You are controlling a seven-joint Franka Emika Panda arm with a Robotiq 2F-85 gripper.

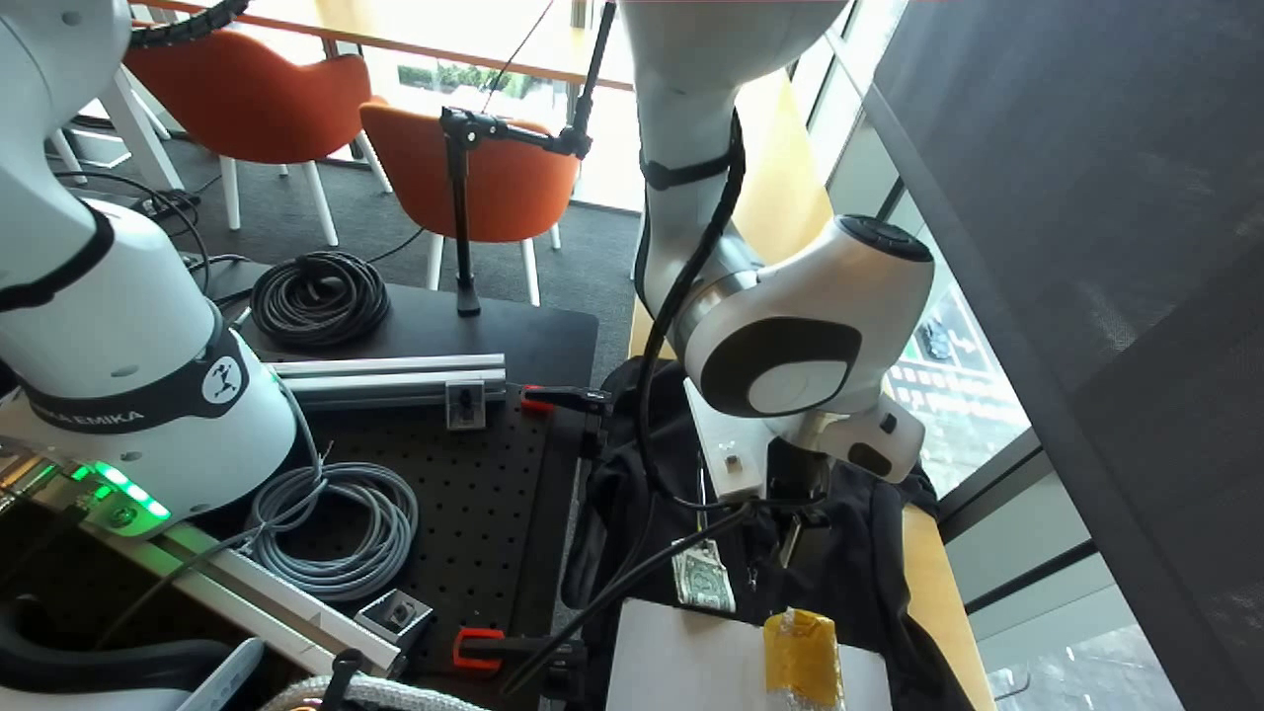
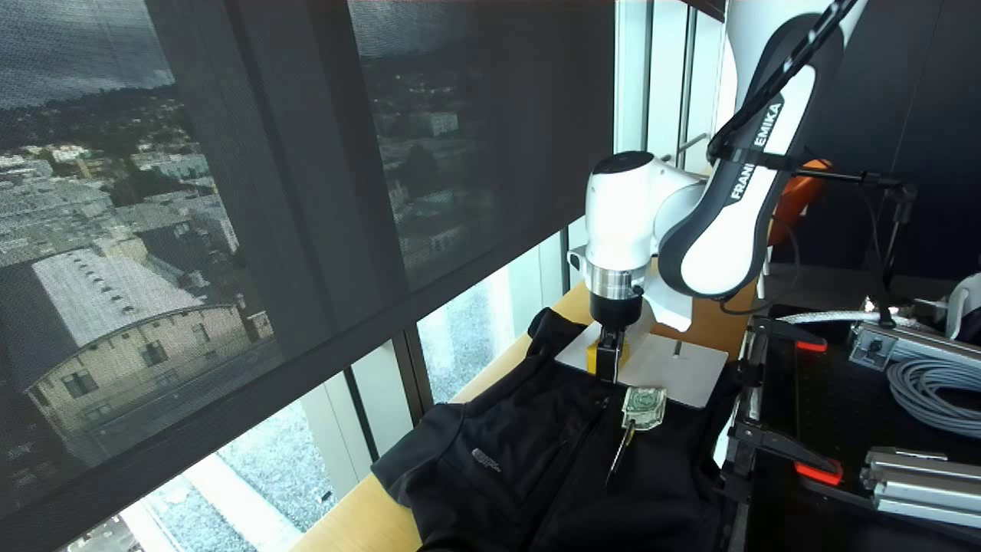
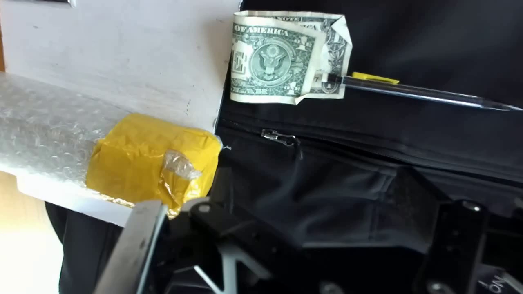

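Note:
My gripper stands open over the black jacket, with no object between its fingers; the jacket's dark cloth shows in the gap. A folded dollar bill lies on the cloth against the edge of a white board. A clear pen with a yellow clip rests with one end on the bill. On the board sits a bubble-wrapped bundle with a yellow taped end, close to my left-hand finger in the wrist view. Seen from exterior view 2, the gripper is beside the bill, towards the window.
Clamps with red ends grip the edge of the black perforated table. A hanging grey shade and the window flank the arm. A dark cable droops from the wrist. Much of the jacket is bare.

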